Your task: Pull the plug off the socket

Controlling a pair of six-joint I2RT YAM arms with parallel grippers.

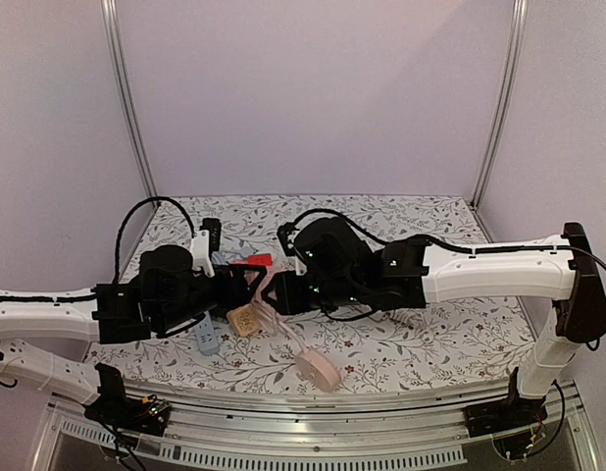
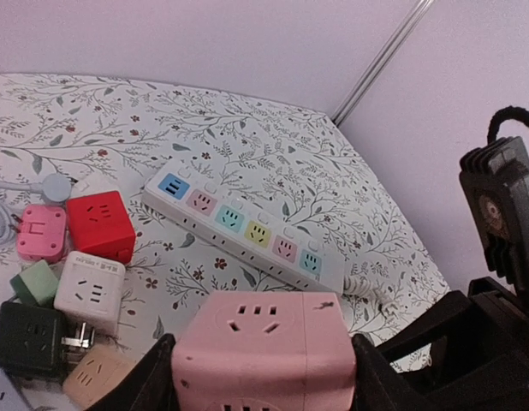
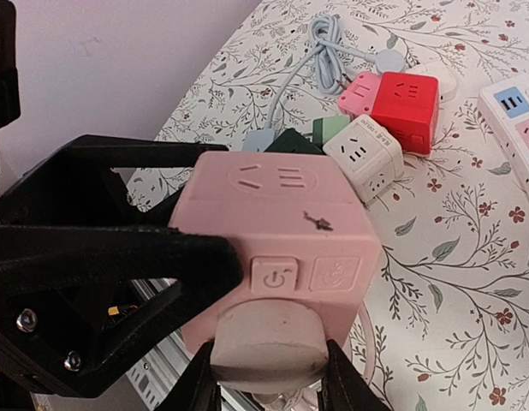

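Observation:
A pink cube-shaped socket (image 2: 264, 360) with slots and a power button is held up off the table, and my left gripper (image 1: 252, 280) is shut on its sides. The pale pink rounded plug (image 3: 269, 347) sits against the socket's near face in the right wrist view. My right gripper has one fingertip at each side of the plug; whether they press on it cannot be told. In the top view both grippers meet closely and hide most of the socket and plug.
A pink cord runs to a round pink piece (image 1: 318, 370) near the front edge. Left of centre lie a red cube (image 3: 406, 111), a white cube (image 3: 365, 154) and a blue-grey cable (image 3: 327, 60). A white power strip (image 2: 243, 227) lies farther back.

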